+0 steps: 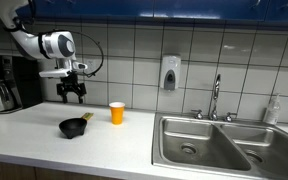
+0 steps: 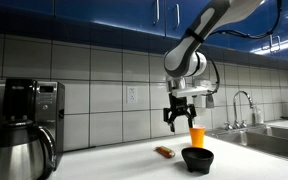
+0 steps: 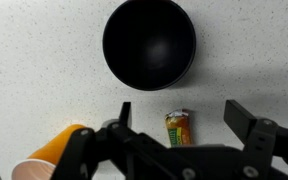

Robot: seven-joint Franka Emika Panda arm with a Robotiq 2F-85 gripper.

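My gripper stands open above the counter, its fingers spread wide with nothing held. In the wrist view a small snack bar in an orange, yellow and green wrapper (image 3: 178,127) lies between and below the fingers, its near end hidden by the gripper body. Beyond it sits a black bowl (image 3: 150,44), empty inside. An orange cup (image 3: 56,148) shows at the lower left of that view. From the side, the gripper (image 1: 71,101) hangs over the counter behind the bowl (image 1: 73,128), while the cup (image 1: 117,113) stands upright to the right of the bar (image 1: 87,116).
A double sink (image 1: 209,145) with a faucet (image 1: 216,97) fills the right side. A soap bottle (image 1: 273,110) stands behind it. The coffee maker (image 2: 24,125) is at the far left end. Bare counter (image 1: 124,145) lies in front of the cup.
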